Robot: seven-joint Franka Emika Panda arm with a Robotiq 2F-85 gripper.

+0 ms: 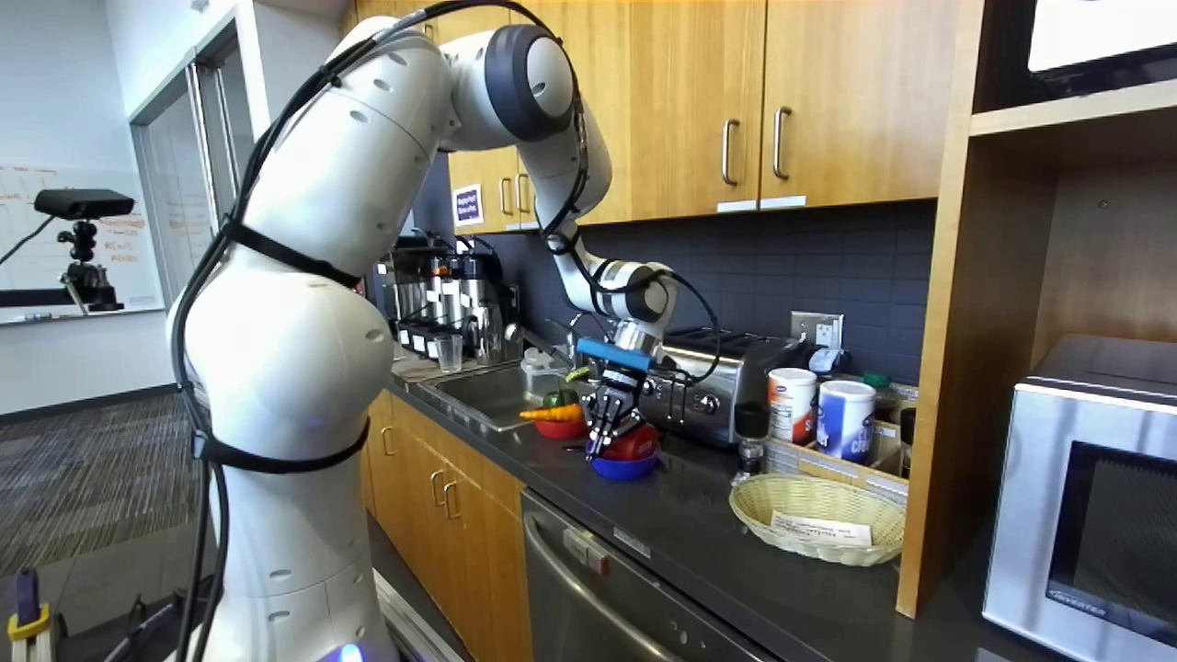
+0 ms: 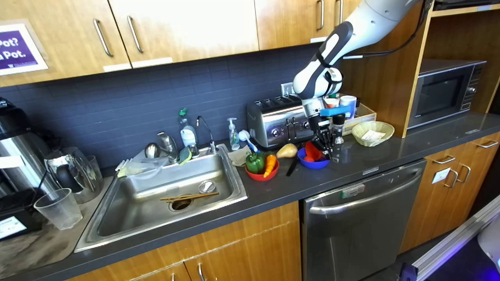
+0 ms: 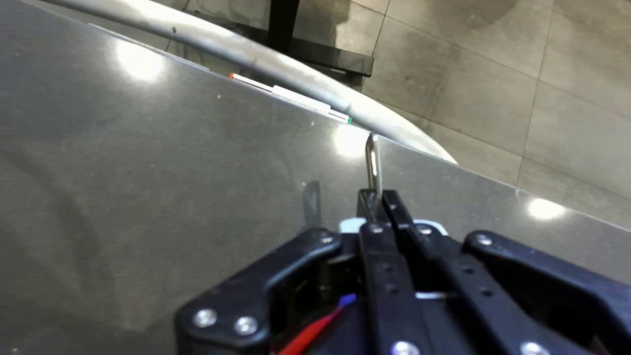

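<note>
My gripper is shut, its fingers nearly together around a thin metallic piece that sticks out past the tips. What that piece belongs to cannot be made out. In exterior view 2 the gripper points down at the right side of a blue bowl, which holds a red object. The arm hides part of that object. Exterior view 1 shows the fingers in front of the blue bowl and red object; whether they touch is unclear.
Left of the blue bowl are a dark handle-like object, a pale squash-like item and a red bowl of vegetables. A toaster stands behind. Bare counter lies before the wicker basket.
</note>
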